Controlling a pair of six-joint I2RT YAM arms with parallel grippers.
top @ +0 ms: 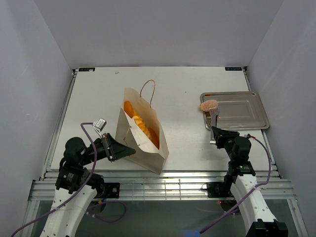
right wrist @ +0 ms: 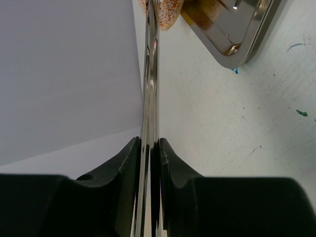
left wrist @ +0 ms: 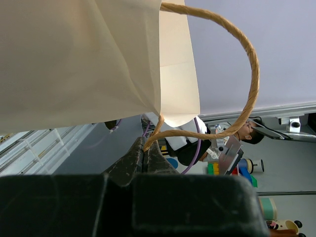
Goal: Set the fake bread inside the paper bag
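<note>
A brown paper bag [top: 148, 157] stands open left of centre on the table, with orange fake bread [top: 140, 124] inside. My left gripper is shut at the bag's near side, the twisted paper handle [left wrist: 249, 64] running to its fingertips. On the right, my right gripper is shut on metal tongs [right wrist: 152, 74] that reach away from it. At their far end is a pinkish-brown, speckled piece of fake bread [top: 209, 104], over the left edge of the metal tray [top: 242, 109]. Whether it touches the tray cannot be told.
Apart from the bread at its left edge, the tray looks bare. White table [top: 185, 113] lies clear between bag and tray. Grey walls stand at both sides and behind. The bag's far handle [top: 153, 91] sticks up over its opening.
</note>
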